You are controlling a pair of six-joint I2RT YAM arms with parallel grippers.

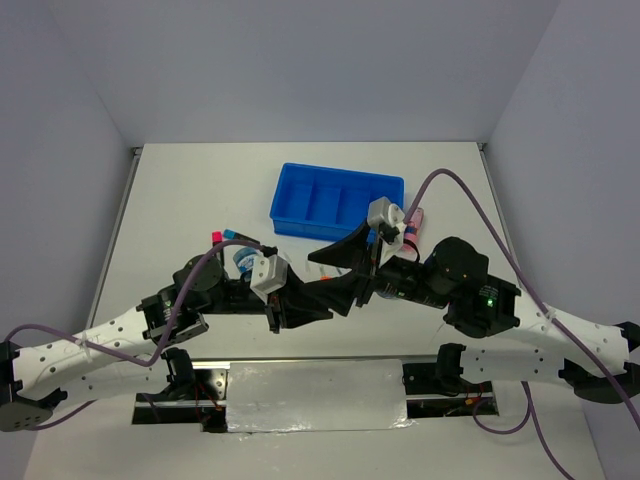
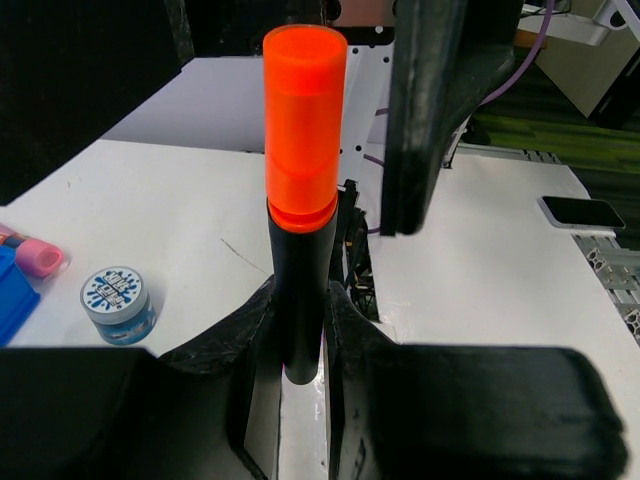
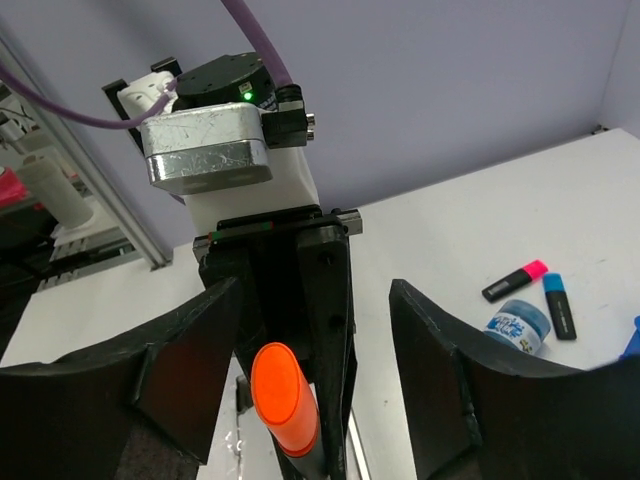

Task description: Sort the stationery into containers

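My left gripper is shut on a black marker with an orange cap [image 2: 305, 120], held upright in the left wrist view. My right gripper stands open around the orange cap, which shows between and beyond its fingers in the right wrist view, apparently not gripped. In the top view both grippers meet at the centre, hiding most of the marker, in front of a blue divided container [image 1: 295, 220]. Two highlighters, a pink-capped one [image 3: 505, 284] and a blue-capped one [image 3: 560, 310], lie on the table.
Jars of blue putty [image 2: 118, 315] [image 3: 515, 330] stand on the table. A pink item [image 1: 414, 226] lies right of the container. A phone-like black object [image 2: 580, 212] lies at the table's edge in the left wrist view. The back left of the table is clear.
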